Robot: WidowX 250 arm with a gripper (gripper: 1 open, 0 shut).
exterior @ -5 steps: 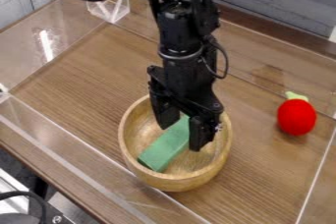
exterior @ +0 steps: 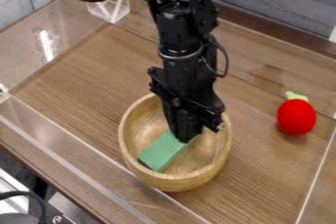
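Note:
My black gripper [exterior: 187, 120] points down into a round wooden bowl [exterior: 144, 174] at the front centre, its tip over the bowl's middle and back part. A green block [exterior: 161, 153] lies in the bowl, its upper end close to or behind the gripper. The fingertips are dark and overlap each other, so I cannot see whether anything is between them or whether they touch the block.
A red tomato-like object [exterior: 297, 119] with a pale green piece behind it lies at the right. A clear holder [exterior: 112, 2] stands at the back left. The wooden table is otherwise clear on the left.
The gripper's lower part has changed pose, now narrower and shifted slightly up and left, showing more of the bowl's right side. The block looks about where it was.

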